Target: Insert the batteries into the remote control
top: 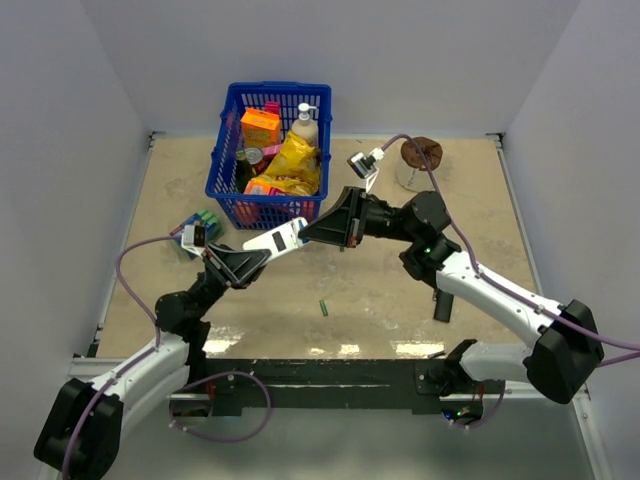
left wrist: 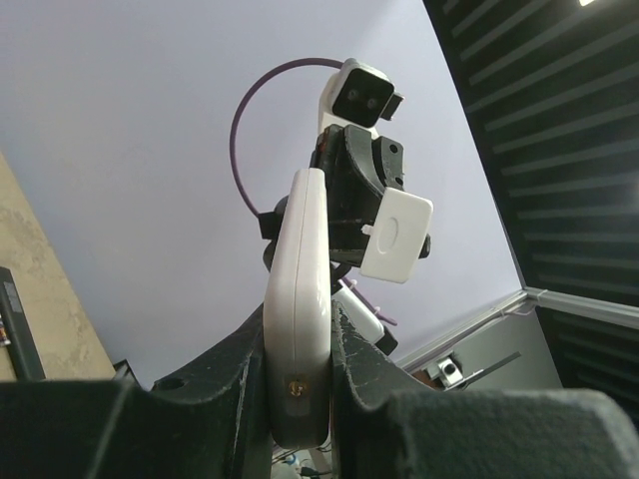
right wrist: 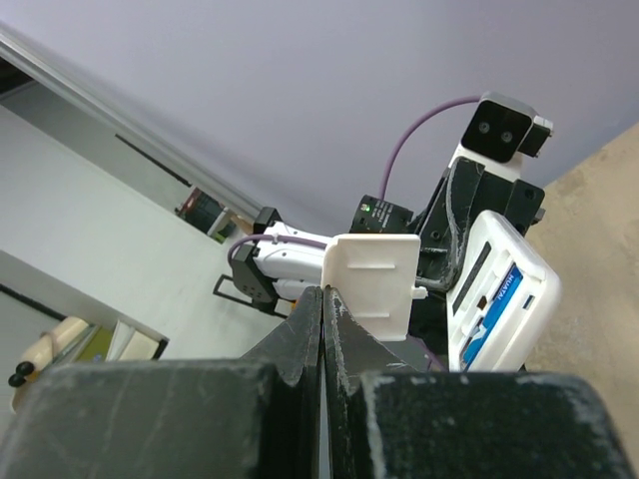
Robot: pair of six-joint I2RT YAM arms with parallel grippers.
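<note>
My left gripper is shut on the white remote control (top: 272,240), held in the air at the centre and seen edge-on in the left wrist view. In the right wrist view the remote's open back (right wrist: 507,309) shows a blue battery (right wrist: 491,317). My right gripper is shut beside the remote's end; a white cover (right wrist: 370,274) shows just beyond its fingertips, and whether it is held I cannot tell. A small green battery (top: 324,308) lies on the table.
A blue basket (top: 215,175) of groceries stands at the back, with a battery pack (top: 185,225) at the left. A dark object (top: 443,306) and a brown-topped container (top: 420,155) are on the right. The table front is mostly clear.
</note>
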